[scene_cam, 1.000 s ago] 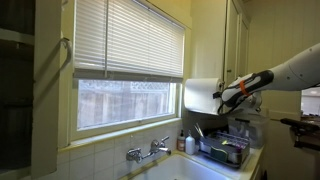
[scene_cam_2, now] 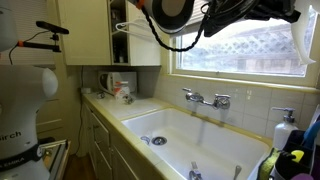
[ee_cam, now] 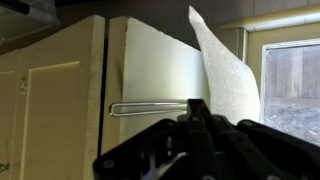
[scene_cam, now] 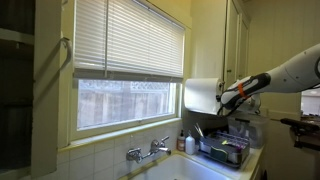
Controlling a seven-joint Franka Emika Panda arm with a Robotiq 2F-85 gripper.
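A white paper towel roll (scene_cam: 202, 95) hangs beneath the upper cabinet, right of the window. My gripper (scene_cam: 224, 101) is up against the right end of the roll, small in this view. In the wrist view, my gripper is shut, its dark fingertips at the lower middle. A white paper towel sheet (ee_cam: 228, 80) stands just beyond them, rising to a point. The fingertips overlap it in this view; whether any paper is pinched between them cannot be seen. A metal wire holder (ee_cam: 150, 106) reaches from the cabinet side to the fingertips.
Cabinet doors (ee_cam: 55, 95) fill the left of the wrist view. Below are a white sink (scene_cam_2: 195, 145), a wall faucet (scene_cam_2: 208, 99), a dish rack (scene_cam: 225, 148) and a soap bottle (scene_cam: 190, 144). The window (scene_cam: 130, 100) lies left of the roll.
The gripper stands slightly lower than before, still beside the roll. The roll looks unmoved.
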